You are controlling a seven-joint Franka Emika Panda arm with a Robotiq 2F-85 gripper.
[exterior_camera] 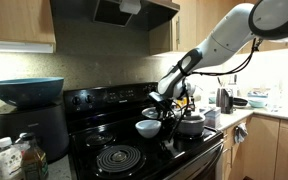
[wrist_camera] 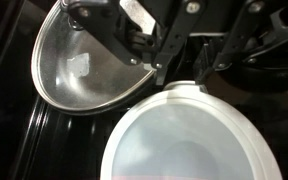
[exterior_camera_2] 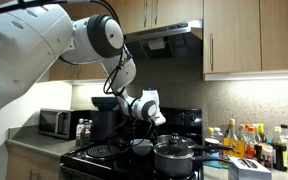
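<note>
A white bowl [wrist_camera: 189,140] fills the lower part of the wrist view, a small tab on its rim nearest the gripper. My gripper is at that rim, its two fingers apart and nothing clearly held between them. Whether they touch the rim cannot be told. On the stove, exterior view 1 shows the bowl [exterior_camera: 148,129] below and left of the gripper [exterior_camera: 162,102]. A glass lid [wrist_camera: 79,65] with a metal rim lies left of the bowl in the wrist view.
A lidded pot [exterior_camera_2: 174,158] with a long handle stands at the stove's front in exterior view 2. Several bottles [exterior_camera_2: 246,140] line the counter beside it. The left burners [exterior_camera: 119,158] are bare, and a blue bowl [exterior_camera: 29,92] sits atop a dark appliance.
</note>
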